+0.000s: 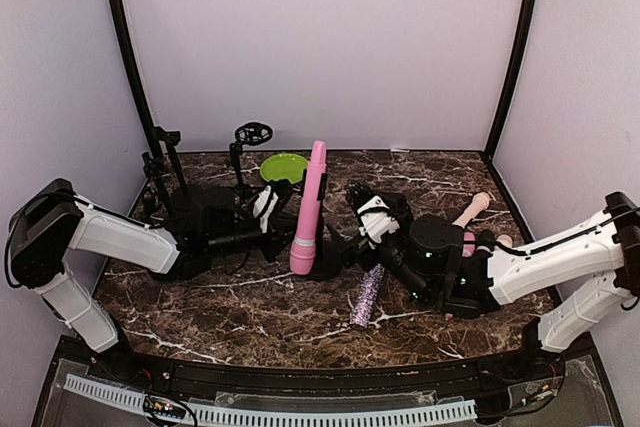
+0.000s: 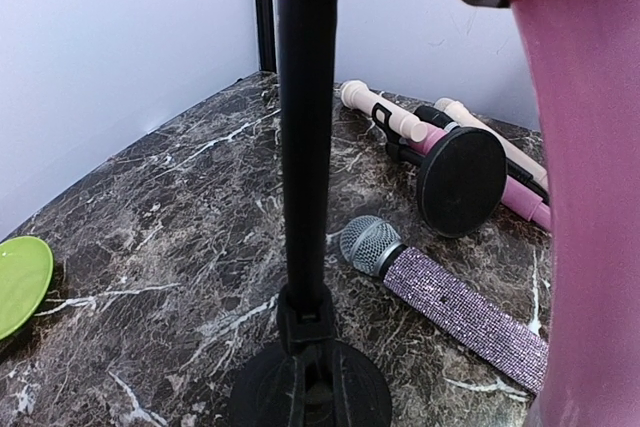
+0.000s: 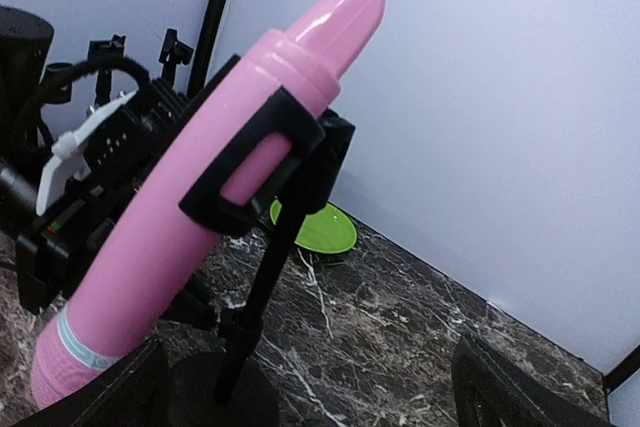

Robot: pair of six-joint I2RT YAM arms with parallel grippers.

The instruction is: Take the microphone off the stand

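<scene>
A pink microphone sits tilted in the clip of a black stand, seen large in the right wrist view; the stand's pole rises from a round base. My left gripper is at the lower part of the stand's pole, just above the round base, shut on it. My right gripper stands open just right of the microphone, its two fingers at the bottom corners of the right wrist view, with nothing between them.
A glittery microphone lies in front of the right gripper. More microphones lie at the right. A green plate is at the back; other black stands stand at the back left. The front-left tabletop is clear.
</scene>
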